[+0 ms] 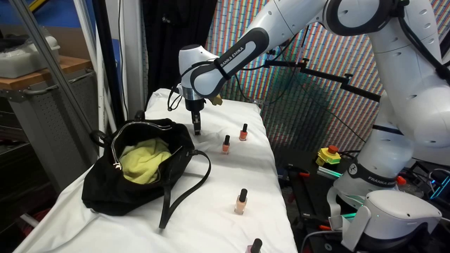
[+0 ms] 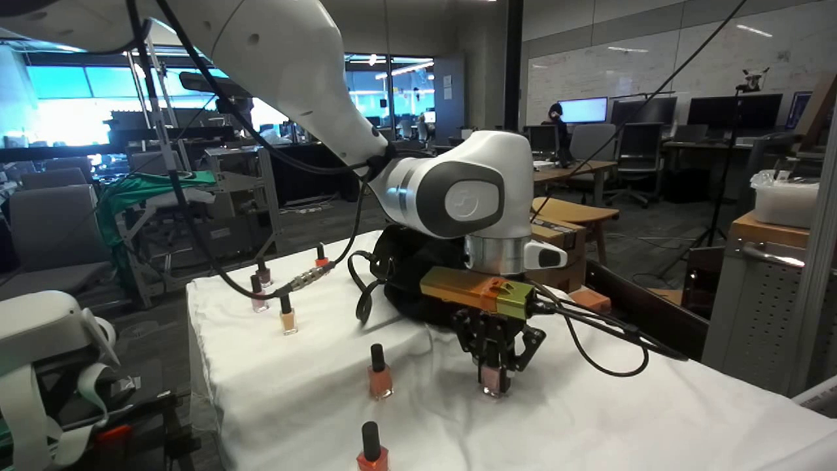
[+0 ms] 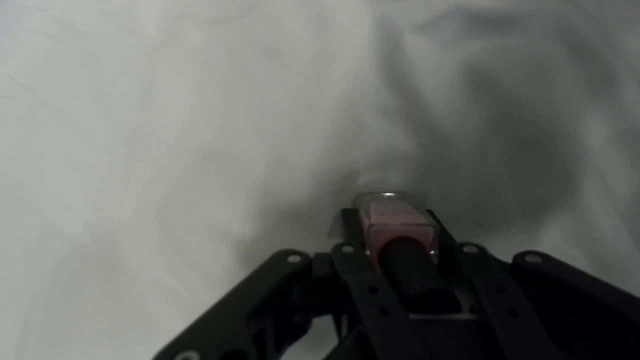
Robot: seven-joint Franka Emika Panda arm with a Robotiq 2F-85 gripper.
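My gripper (image 2: 494,384) is shut on a pink nail polish bottle (image 3: 399,222), one finger on either side of the glass. The bottle's black cap (image 3: 409,264) points back up between the fingers in the wrist view. In exterior view 2 the bottle looks upright, its base at or just over the white cloth; I cannot tell whether it touches. Exterior view 1 shows the gripper (image 1: 197,130) beyond the black bag (image 1: 122,198), the held bottle hidden behind the fingers. A yellow-green cloth (image 1: 145,160) lies inside the open bag.
Upright on the white-covered table (image 1: 211,227) are an orange bottle (image 1: 226,147), a red-orange bottle (image 1: 243,134), a peach bottle (image 1: 240,203) and others near the front. The bag's strap (image 1: 185,196) loops onto the cloth. Clear cloth surrounds the gripper.
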